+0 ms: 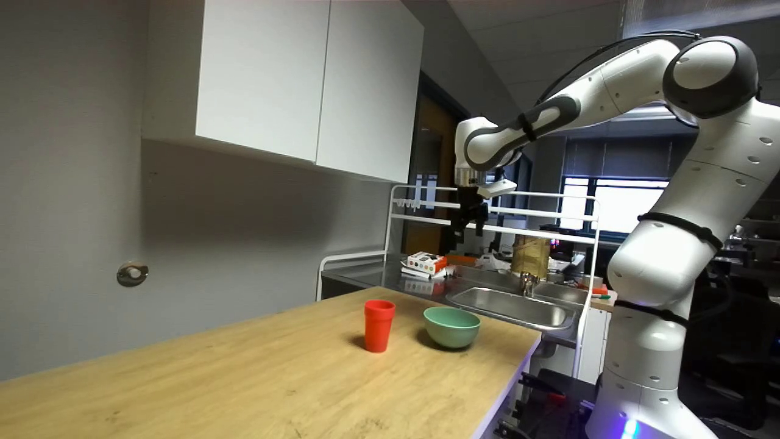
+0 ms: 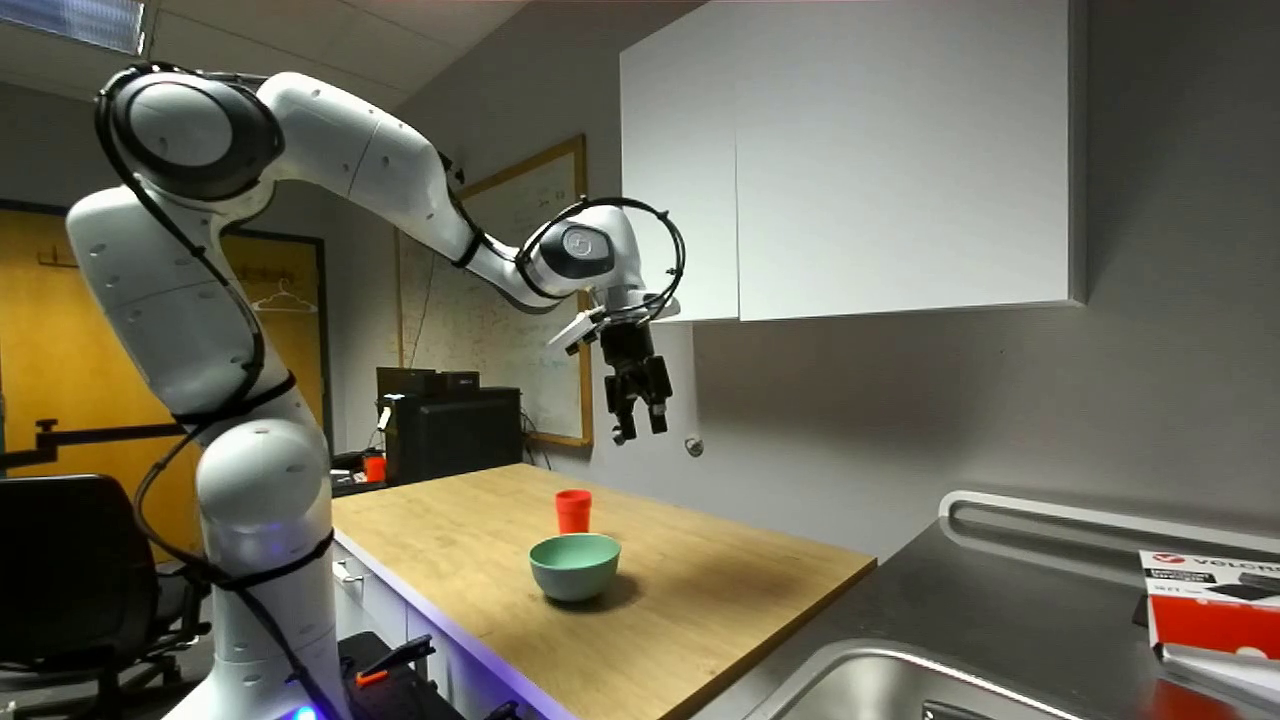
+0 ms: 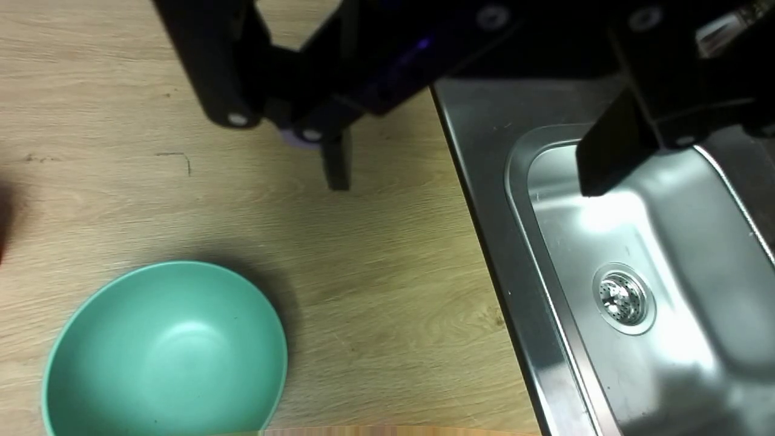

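High above the counter my gripper (image 2: 639, 430) points downward, its two fingers apart and nothing between them. In the wrist view a wide gap separates the dark gripper's fingertips (image 3: 338, 167). Below stands a green bowl (image 1: 451, 328), upright on the wooden counter and apparently empty in the wrist view (image 3: 167, 356). A red cup (image 1: 378, 327) stands upright beside the bowl, apart from it. In the second exterior view the cup (image 2: 573, 509) appears behind the bowl (image 2: 575, 568). My gripper touches neither of them.
A steel sink (image 3: 625, 240) adjoins the wooden counter (image 1: 241, 380). White cabinets (image 2: 906, 156) hang on the wall above. A white rack (image 1: 526, 194) rises by the sink, and a red and white box (image 1: 427, 263) lies near the wall. Much of the counter is bare.
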